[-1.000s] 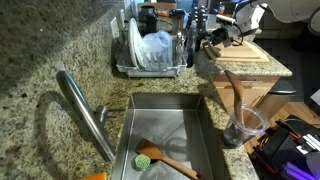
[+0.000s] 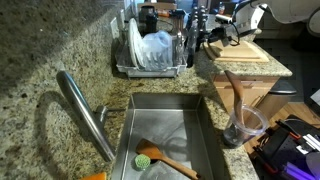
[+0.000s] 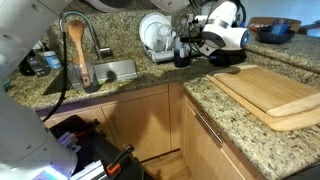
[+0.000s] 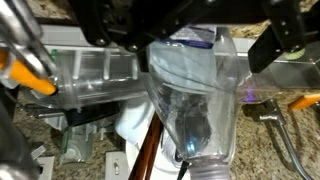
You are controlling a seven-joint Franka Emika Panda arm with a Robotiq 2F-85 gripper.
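My gripper is open, its dark fingers (image 4: 280,38) at either side of the upper wrist view. A clear plastic bottle (image 4: 190,105) with a purple band fills the middle of that view, in line with the gap. Whether the fingers touch it cannot be made out. In exterior view 2 the white arm (image 3: 222,35) reaches over the counter, its gripper (image 3: 186,52) close to the dark items beside the dish rack. Exterior view 1 has the gripper (image 2: 204,40) small, at the rack's right.
White plates stand in the dish rack (image 2: 155,52). The sink (image 2: 172,118) holds a wooden spoon (image 2: 170,158) and a green scrubber (image 2: 149,149). A clear container (image 2: 243,127) with a wooden utensil stands at the right. Cutting boards (image 3: 262,88) lie on the counter, mostly bare.
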